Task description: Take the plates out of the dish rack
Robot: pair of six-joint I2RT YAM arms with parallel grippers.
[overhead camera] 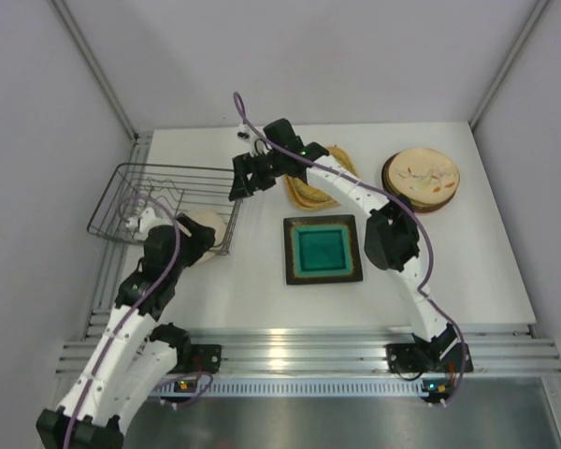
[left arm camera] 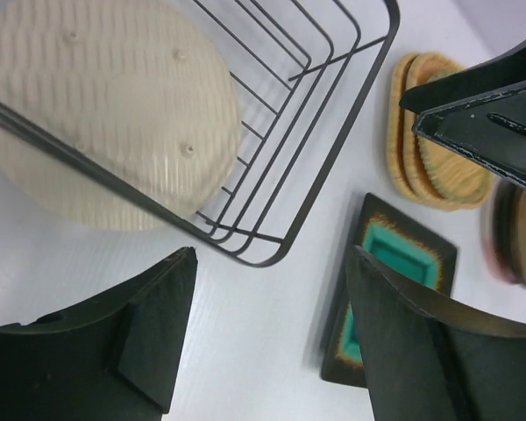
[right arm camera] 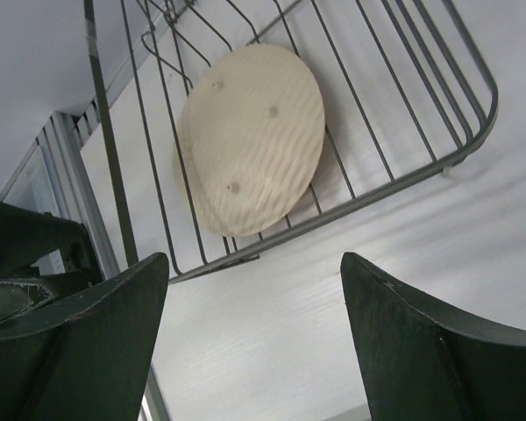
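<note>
The wire dish rack (overhead camera: pixel 117 198) stands at the table's left. Inside it rests a round cream plate, also seen in the right wrist view (right arm camera: pixel 250 140), lying at the rack's near right part. My left gripper (overhead camera: pixel 196 234) is over that part of the rack, its fingers open and empty beside the rim in its wrist view. My right gripper (overhead camera: pixel 248 182) is above the rack's back right corner, open with nothing between its fingers, looking down on the plate.
A stack of yellow square plates (overhead camera: pixel 309 195) stands at the back middle, a stack of round plates (overhead camera: pixel 421 173) at the back right. A black plate with a green centre (overhead camera: pixel 323 248) lies at front middle. The front and right of the table are mostly clear.
</note>
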